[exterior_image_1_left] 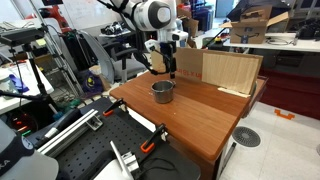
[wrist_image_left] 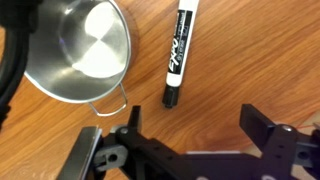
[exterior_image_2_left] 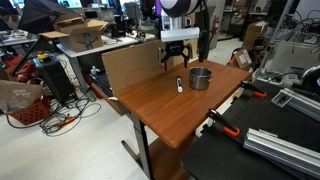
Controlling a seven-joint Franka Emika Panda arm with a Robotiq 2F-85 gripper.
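Observation:
A marker (wrist_image_left: 179, 45), white with a black label and dark tip, lies on the wooden table; in exterior view 2 the same marker (exterior_image_2_left: 180, 85) sits beside the pot. The metal pot (wrist_image_left: 92, 45) is at upper left in the wrist view, its wire handle towards the gripper, and its inside looks empty where visible. My gripper is open, its fingers wide apart with nothing between them. Above the table, the gripper (exterior_image_1_left: 161, 69) hangs behind the pot (exterior_image_1_left: 162, 92). The marker's dark tip points towards the gap between the fingers.
An upright wooden panel (exterior_image_1_left: 231, 72) stands along the table's back edge. Orange-handled clamps (exterior_image_1_left: 154, 138) sit along the near edge. Bare tabletop (exterior_image_1_left: 203, 112) stretches to the right of the pot in exterior view 1.

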